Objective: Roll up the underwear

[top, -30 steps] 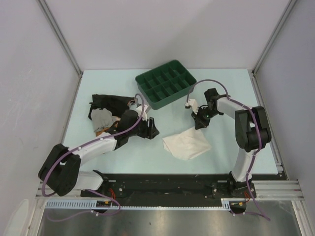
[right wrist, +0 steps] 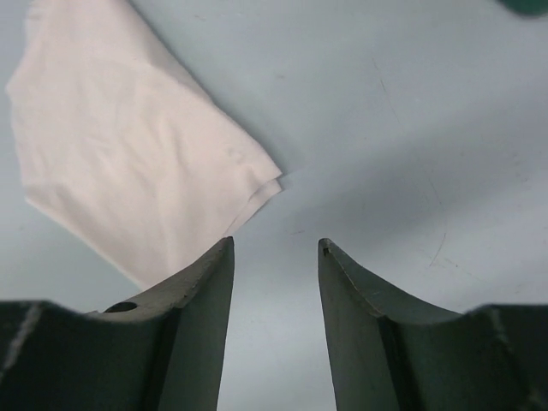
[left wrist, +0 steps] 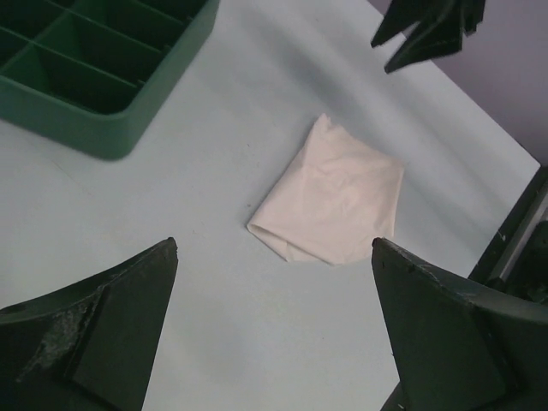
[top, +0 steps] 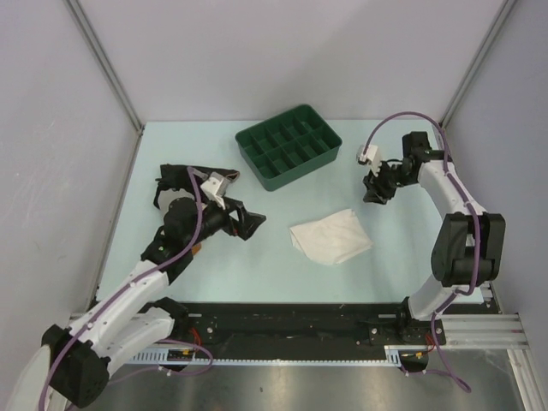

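The pale pink underwear [top: 332, 237] lies folded and flat on the white table, a rough four-sided shape. In the left wrist view, the whole underwear [left wrist: 330, 193] shows beyond the fingers; in the right wrist view, one corner of the underwear [right wrist: 163, 137] points toward the middle. My left gripper [top: 248, 226] hovers left of the cloth, its fingers wide apart and empty. Up and to the right of the cloth is my right gripper [top: 377, 195], clear of it. A gap of bare table shows between its fingers, so it is open.
A dark green divided box [top: 289, 145] stands at the back centre. On the left, partly behind the left arm, is a black container [top: 199, 175] with grey cloth in it. Bare table surrounds the underwear.
The right gripper has moved away from the cloth, to the right. My left gripper has drawn back left. The underwear has shifted slightly right and toward the back.
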